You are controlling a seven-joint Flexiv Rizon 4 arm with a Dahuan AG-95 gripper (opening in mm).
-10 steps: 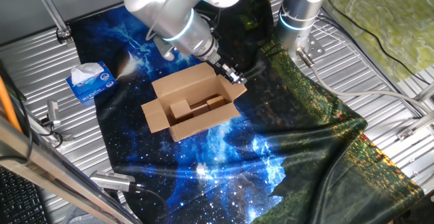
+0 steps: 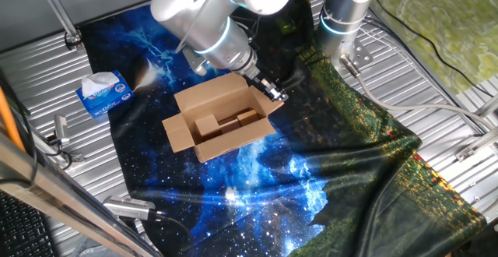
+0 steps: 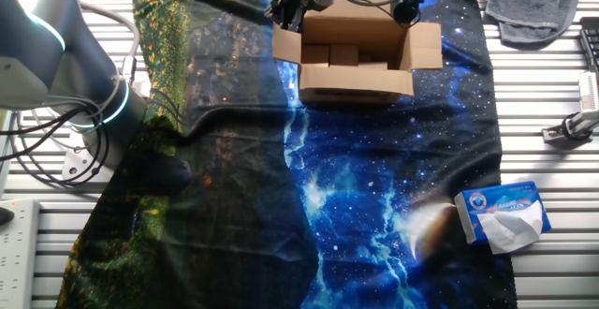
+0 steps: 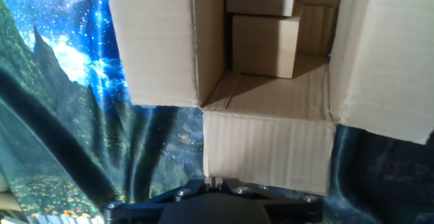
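Observation:
An open cardboard box [image 2: 226, 142] stands on the cloth, its flaps spread outward. Inside lie several wooden blocks, among them a pale block [image 2: 207, 124] and a brown block [image 2: 247, 117]; the wrist view shows one block [image 4: 263, 46] near the box's end. My gripper [image 2: 280, 96] hangs at the box's right end in exterior view 1, by the end flap [image 4: 268, 149]. In the wrist view the black fingers meet in the middle, shut, with nothing visible between them. Whether they touch the flap I cannot tell.
A blue tissue box [image 2: 106, 95] sits on the cloth's left edge. The dark printed cloth [image 3: 234, 215] has folds, with wide clear areas around the cardboard box. A grey cloth [image 3: 533, 5] lies at the far right in exterior view 2.
Over the last second my gripper moved slightly right and down in exterior view 1, toward the end flap. My gripper is only a little away from where it was about a second ago. Box and blocks have stayed put.

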